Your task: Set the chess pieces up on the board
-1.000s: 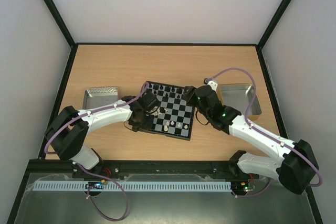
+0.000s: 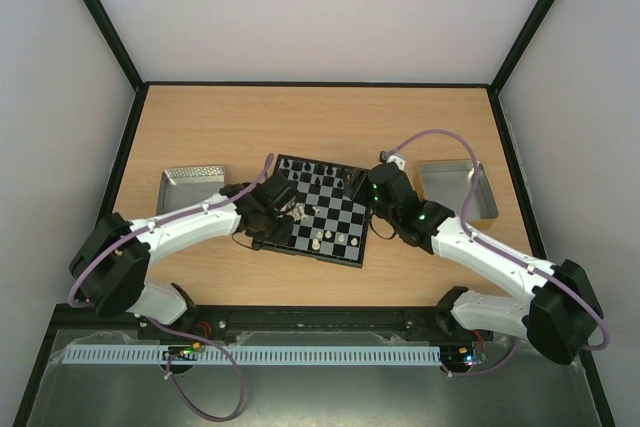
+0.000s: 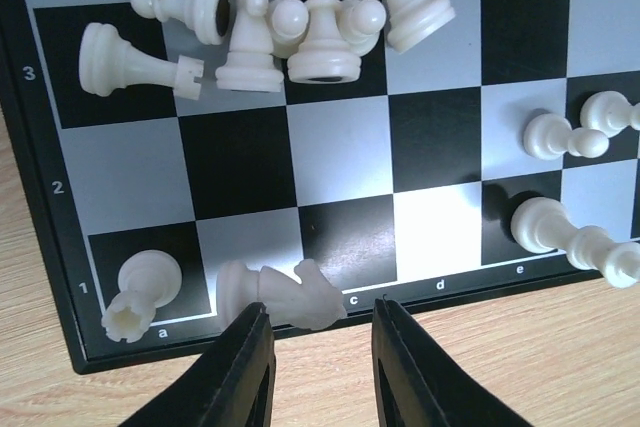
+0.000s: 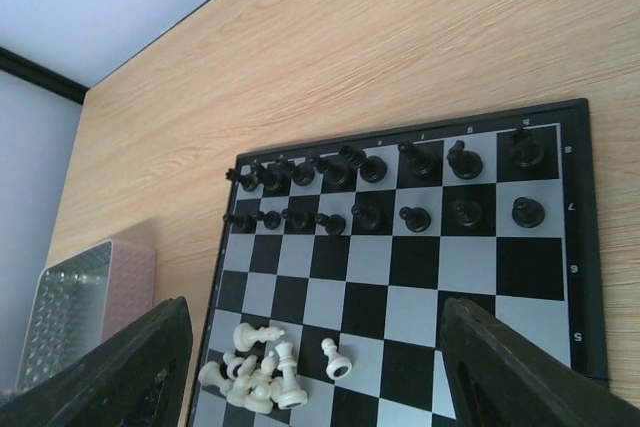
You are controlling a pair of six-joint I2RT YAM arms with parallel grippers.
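A white knight (image 3: pixel 285 295) is falling on its side toward the board near square b1, just beyond the open fingers of my left gripper. A white rook (image 3: pixel 148 277) stands at a1. A toppled rook (image 3: pixel 125 67) lies with other white pieces (image 3: pixel 330 42) in a cluster around rows 3–4. More white pieces (image 3: pixel 560 232) stand toward the near right. In the right wrist view, black pieces (image 4: pixel 465 162) fill two far rows of the chessboard (image 4: pixel 575 247). My right gripper is open above the board, nothing between its fingers.
A metal tray (image 2: pixel 190 187) sits left of the board (image 2: pixel 330 257), another container (image 2: pixel 450 187) to the right. Bare table (image 2: pixel 230 122) lies behind the board and along its front edge. Both arms reach over the board from either side.
My left arm has shifted a little left and toward the front. The right arm has moved very slightly; the pieces in the top view show no clear change.
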